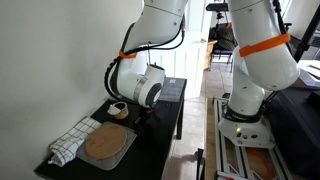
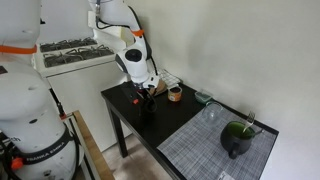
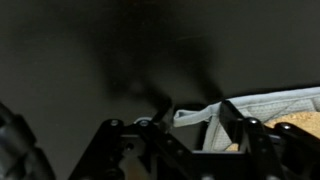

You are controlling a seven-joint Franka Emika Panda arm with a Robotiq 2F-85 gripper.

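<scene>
My gripper hangs low over the dark table beside a grey tray (image 3: pixel 275 101), near its corner. Between the fingertips in the wrist view a gap shows, with a pale strip that looks like the tray's edge; contact cannot be made out. A round brown board (image 1: pixel 105 141) lies on the tray, and a piece of it shows at the lower right of the wrist view. Exterior view 2 has the gripper (image 2: pixel 147 101) above the table's far end, small and dark, its fingers hard to separate.
A striped cloth (image 1: pixel 75 140) lies behind the tray. Near the arm stands a tan container (image 2: pixel 175 94). Farther along the table are a clear glass (image 2: pixel 210 115), a dark green pot (image 2: pixel 235 139) and a grey woven mat (image 2: pixel 200 150). Bare black tabletop surrounds the gripper.
</scene>
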